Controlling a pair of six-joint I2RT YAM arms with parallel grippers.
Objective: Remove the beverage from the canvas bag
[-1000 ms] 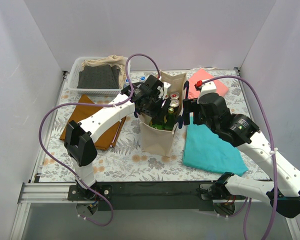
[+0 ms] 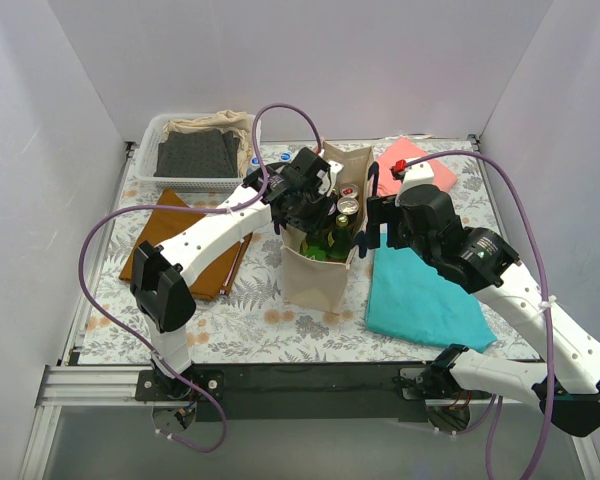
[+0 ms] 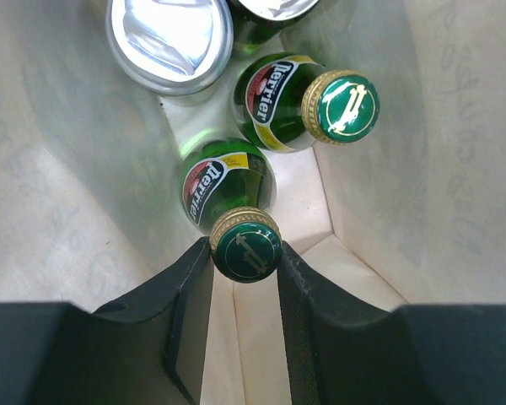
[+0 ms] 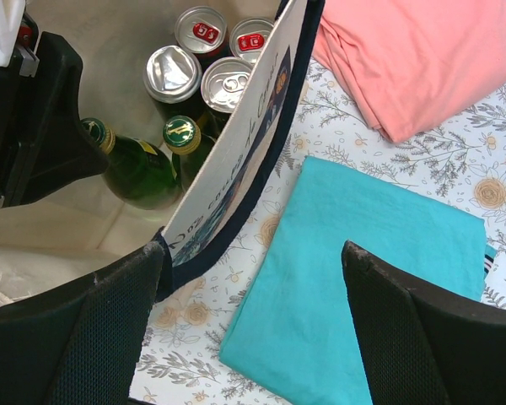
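The canvas bag (image 2: 316,285) stands open in the middle of the table. In the left wrist view, my left gripper is shut on the green cap of a Perrier bottle (image 3: 226,181), which is inside the bag. A second green Perrier bottle (image 3: 280,101) stands beside it, its cap free. My right gripper is at the bag's right rim, open, with its left finger (image 4: 122,308) close to the dark-edged rim (image 4: 207,257); whether they touch I cannot tell. Between its fingers lie the bag's dark-edged rim, next to the left one, and the view of table and cloth below.
Several cans (image 4: 228,83) fill the far part of the bag. Right of it lie a teal cloth (image 2: 425,295) and a pink cloth (image 2: 430,172). A brown folder (image 2: 170,245) and a white basket (image 2: 195,185) are on the left. The table front is clear.
The left gripper's fingers, spread apart inside the bag a second ago, have come together. The right gripper has barely shifted, and the bag stands in the same place.
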